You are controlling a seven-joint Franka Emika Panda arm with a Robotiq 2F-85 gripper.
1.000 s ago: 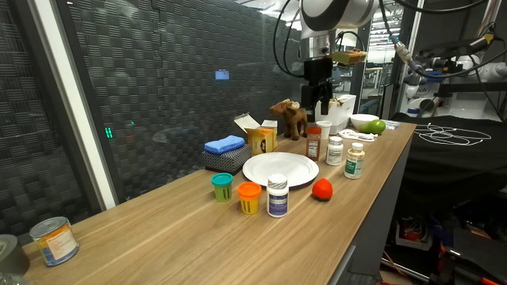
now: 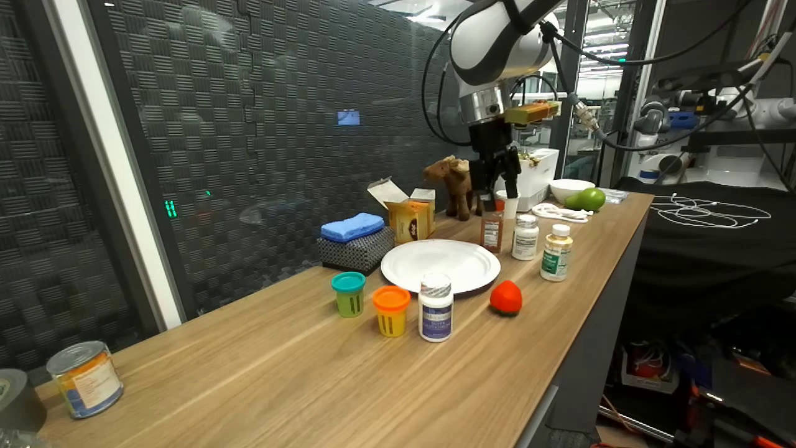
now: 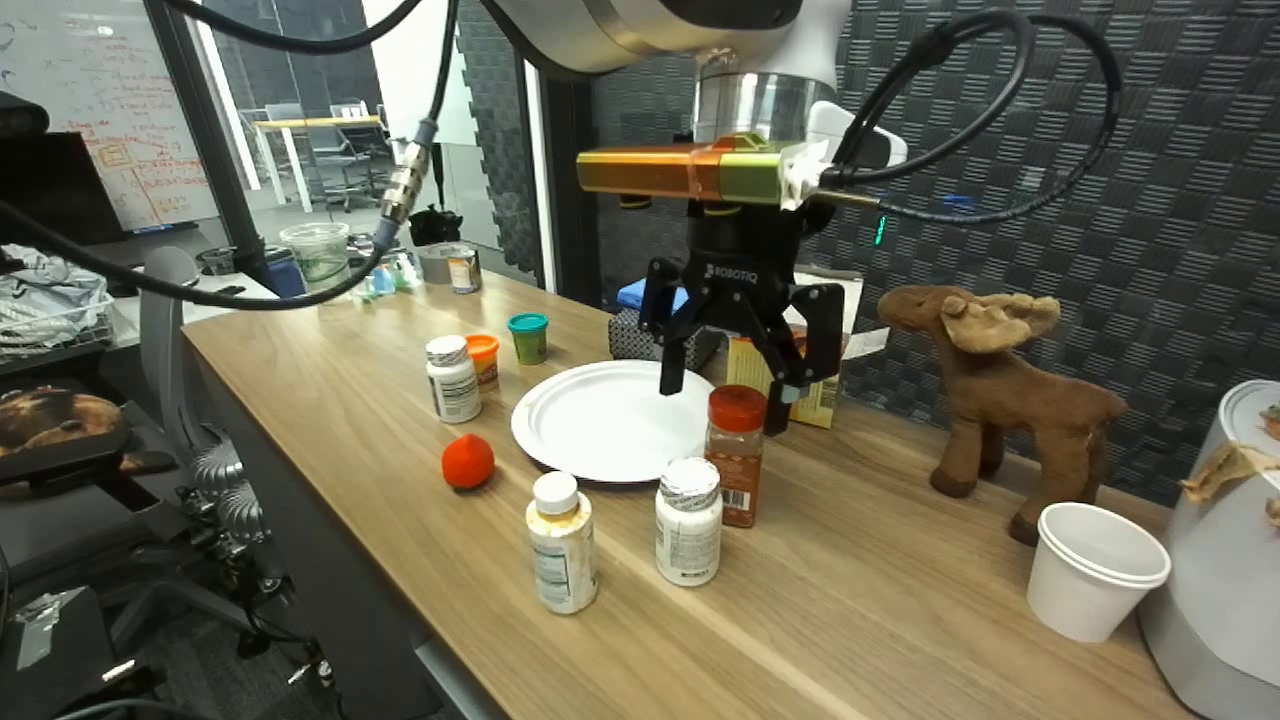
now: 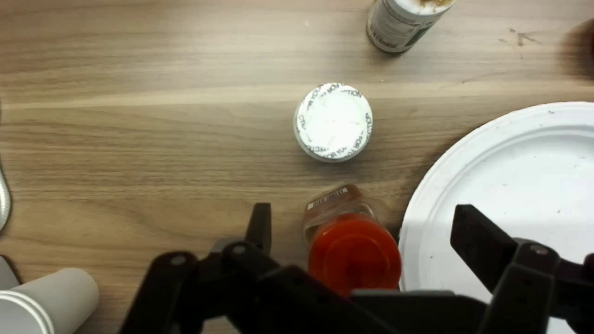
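Observation:
In the wrist view a spice bottle with a red cap [image 4: 354, 256] shows between the spread fingers of my gripper, touched by neither as far as I can see. The second exterior view has the gripper [image 3: 726, 402] open, pointing down, its fingertips at about the cap's height. The spice bottle [image 3: 735, 462] stands upright on the counter. Beside it is a white pill bottle [image 4: 332, 122] with a printed seal round its lid. On the bottle's other side lies the white plate [image 4: 440, 183], its rim close by.
A second supplement bottle [image 3: 561, 546] and a red ball-like object [image 3: 468, 462] stand nearer the counter's front edge. Behind are a plush moose [image 3: 1008, 384] and an opened yellow box [image 2: 411, 219]. A paper cup [image 3: 1092, 570] stands right. The counter's left part holds a can, a roll of tape, two small tubs and a pill bottle.
The arm has come down and slightly left in the first exterior view, bringing my gripper to the height of the red cap. The objects on the counter look unmoved.

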